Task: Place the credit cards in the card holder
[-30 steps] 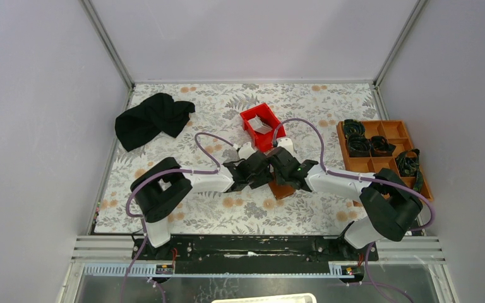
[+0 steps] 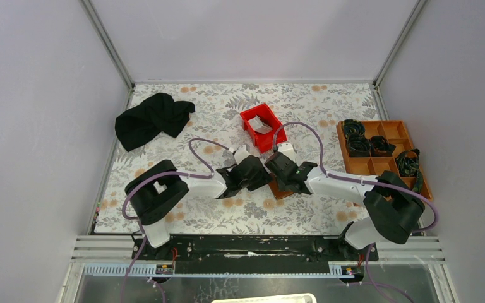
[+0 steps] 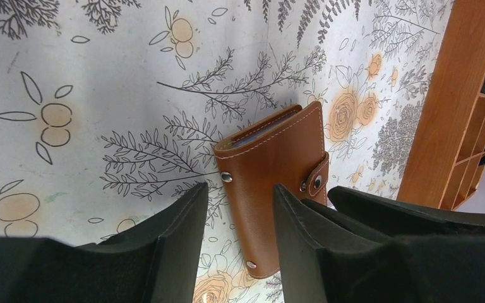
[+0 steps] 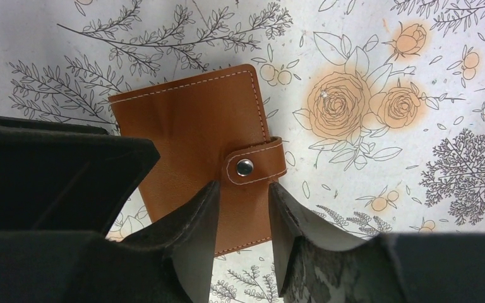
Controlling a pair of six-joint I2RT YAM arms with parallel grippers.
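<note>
A brown leather card holder with white stitching lies on the patterned mat, its snap strap (image 4: pixel 256 161) closed over the front in the right wrist view. My left gripper is partly open above the holder's spine side, fingers apart with nothing visibly held. My right gripper is open over the holder, just below the snap. In the top view both grippers meet at the center, largely covering the holder. A red box (image 2: pixel 246 115) with white contents stands behind them; whether those are cards is unclear.
A wooden compartment tray (image 2: pixel 391 129) with dark rolled items fills the right side. A black cloth (image 2: pixel 151 120) lies at the back left. The mat's front left and back are mostly clear.
My left arm has shifted slightly left and down in the top view, away from the right gripper. The right arm has moved very little.
</note>
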